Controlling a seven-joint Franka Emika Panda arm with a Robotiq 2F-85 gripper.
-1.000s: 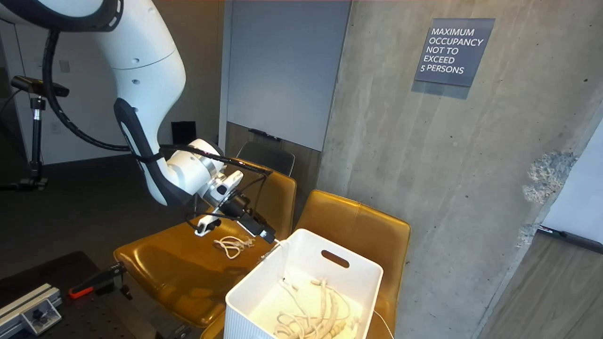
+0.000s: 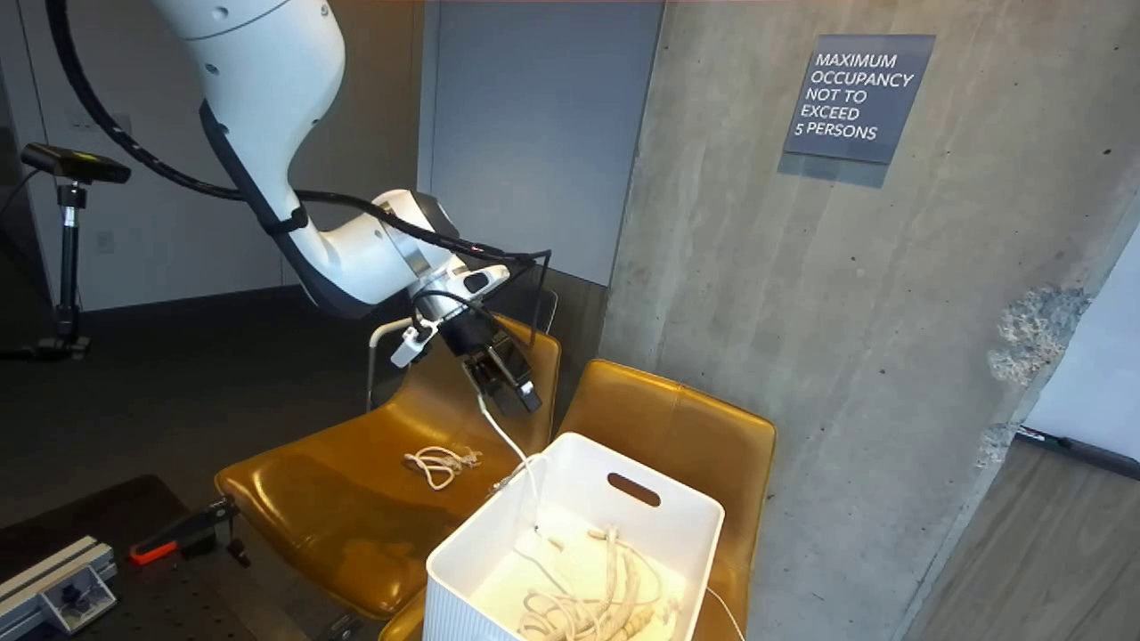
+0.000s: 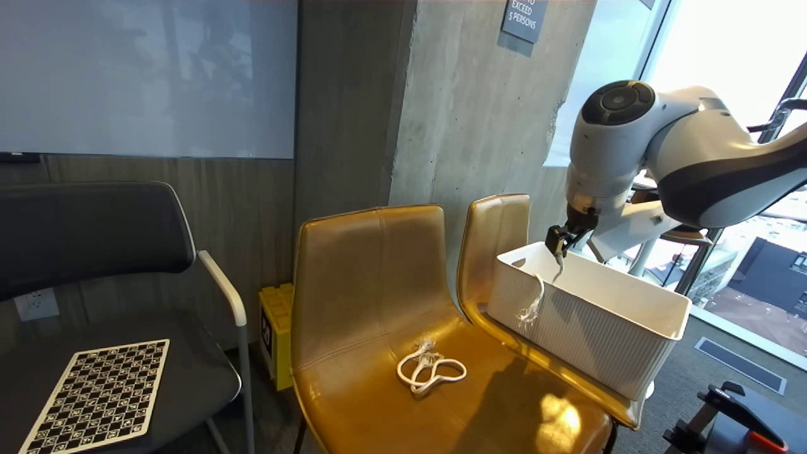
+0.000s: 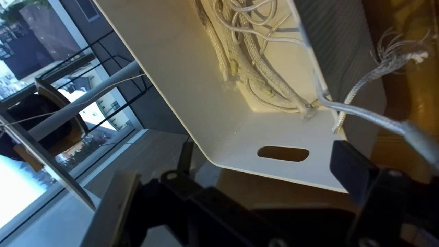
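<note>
My gripper hangs above the left end of a white bin, fingers apart. In the wrist view the gap between the fingers is empty. A white rope rises from the bin toward the gripper. In the wrist view this rope passes outside the right finger and runs off at the right edge; what supports its upper end is hidden. A frayed rope end hangs over the bin's outer side. Several ropes lie inside the bin. Another rope piece rests on the left chair seat.
The bin stands on one tan chair, beside another tan chair. A concrete wall rises behind them. A dark table with a clamp is at the lower left. The bin's handle slot is clear.
My gripper has risen from the bin's left rim and moved slightly right. The rope now stretches up from the rim toward it.
</note>
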